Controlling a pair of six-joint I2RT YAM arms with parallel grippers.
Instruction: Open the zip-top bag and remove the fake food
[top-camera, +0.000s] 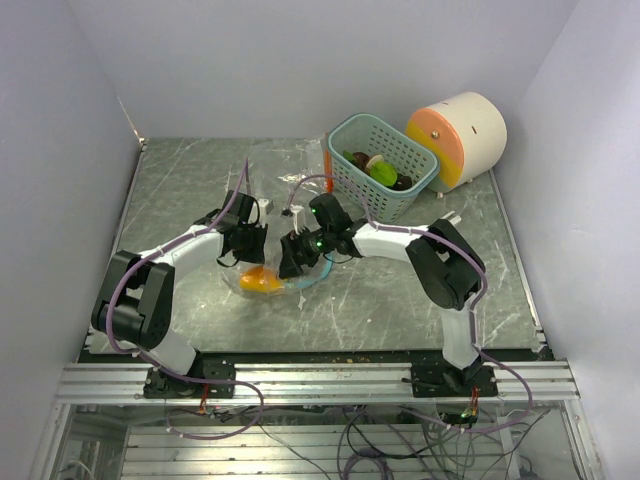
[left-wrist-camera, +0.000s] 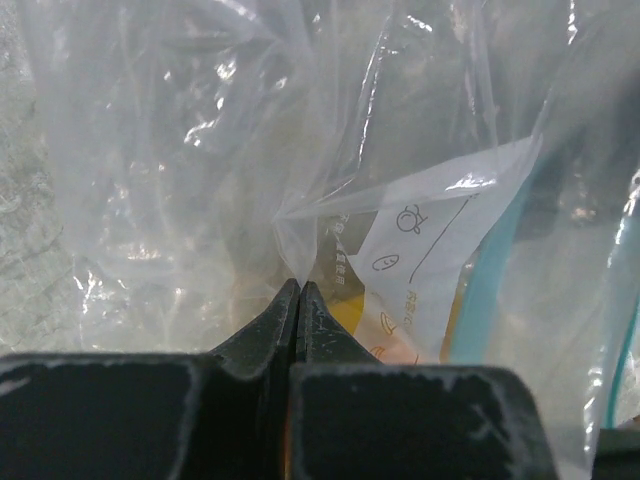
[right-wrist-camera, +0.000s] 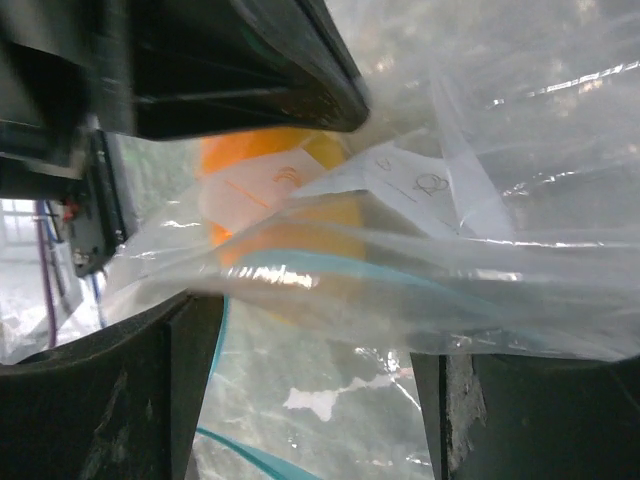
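A clear zip top bag (left-wrist-camera: 180, 170) with a teal seal strip holds yellow-orange fake food (top-camera: 259, 280) and a printed label (left-wrist-camera: 420, 250). My left gripper (top-camera: 258, 258) is shut on the bag's plastic, its fingertips pinching a fold in the left wrist view. My right gripper (top-camera: 296, 266) is down at the bag's right part, beside the food; in the right wrist view its fingers stand apart, with bag film and the teal strip stretching across between and above them.
A teal basket (top-camera: 350, 128) with mixed items stands at the back right, beside a cream and orange cylinder (top-camera: 472, 130). The table's front and left areas (top-camera: 170, 175) are mostly clear.
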